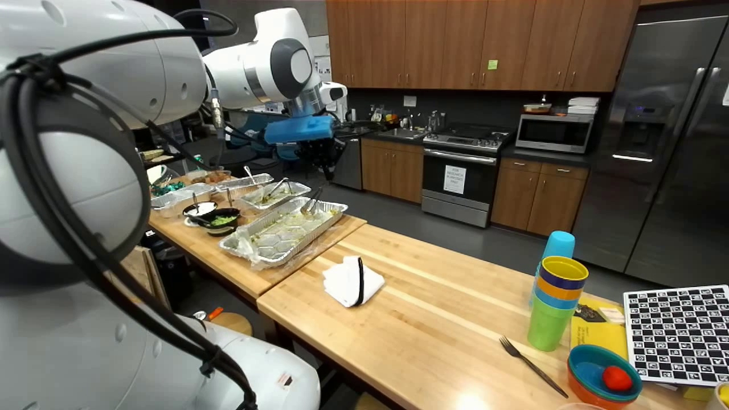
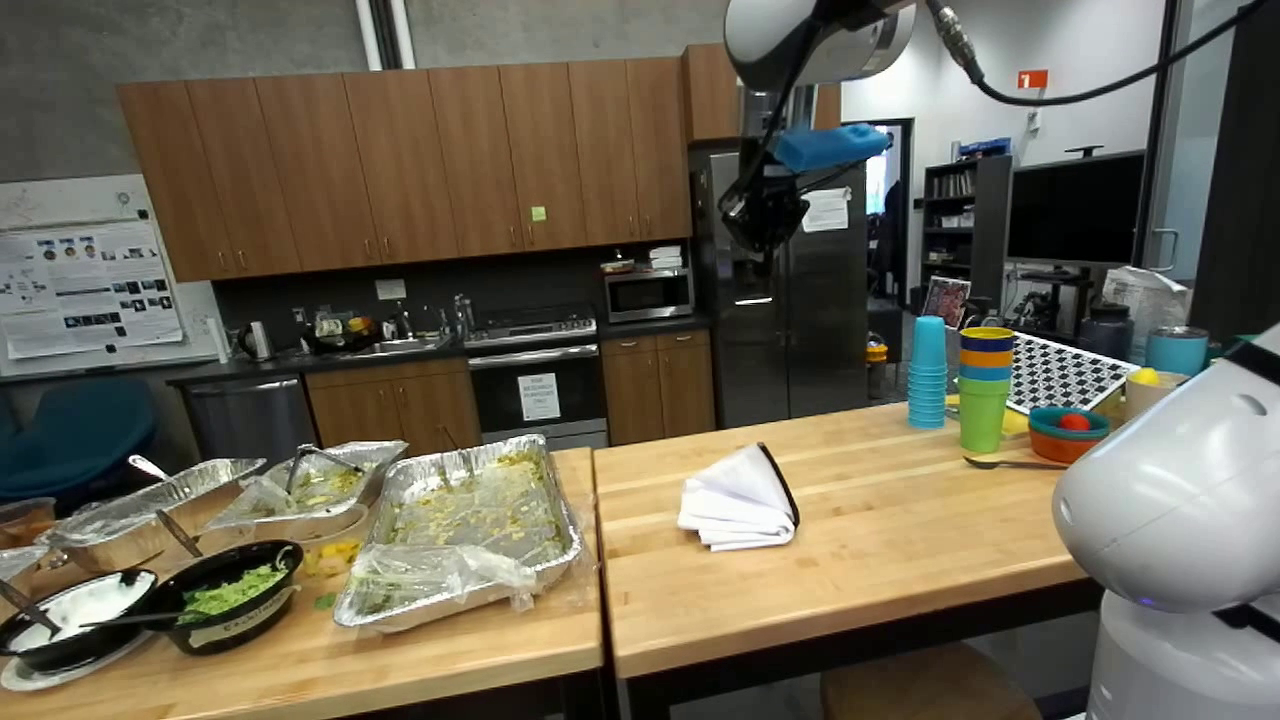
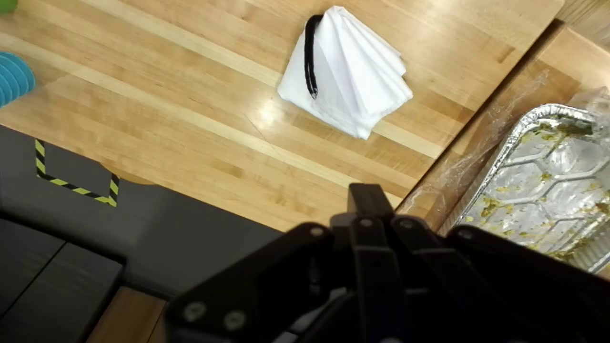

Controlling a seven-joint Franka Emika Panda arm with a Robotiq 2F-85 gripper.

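Observation:
My gripper is shut in the wrist view, its dark fingers together and nothing showing between them. High above the tables it hangs in exterior view 1, below the blue pad [image 1: 299,129] on the arm's end. A folded white cloth [image 3: 354,74] with a black edge lies on the wooden table [image 3: 188,108], well below the gripper and apart from it. The same cloth [image 2: 739,499] rests near the table's left end in exterior view 2.
A foil tray [image 1: 283,232] with food scraps stands on the adjoining table, among other trays and black bowls. Stacked cups [image 1: 550,307], a fork [image 1: 533,365] and nested bowls [image 1: 605,376] occupy the far end. Between cloth and cups the tabletop is bare.

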